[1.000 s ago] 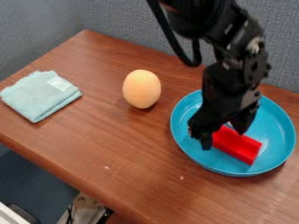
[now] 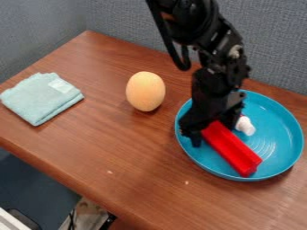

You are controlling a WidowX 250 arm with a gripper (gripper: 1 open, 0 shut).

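A red bar [image 2: 234, 153] lies slanting on a blue plate [image 2: 275, 137] at the right of the table. The black arm reaches down from the top, and its gripper [image 2: 202, 126] stands open at the bar's upper-left end, low over the plate. The dark fingers partly hide that end of the bar. A small white object [image 2: 246, 126] sits on the plate just right of the gripper.
A pale orange ball [image 2: 145, 91] stands on the wooden table [image 2: 114, 171] left of the plate. A folded pale cloth [image 2: 41, 98] lies near the left edge. The middle and front of the table are clear.
The gripper has moved left from over the middle of the plate to the bar's upper-left end. The white object now shows, and more of the bar's lower-right part is visible.
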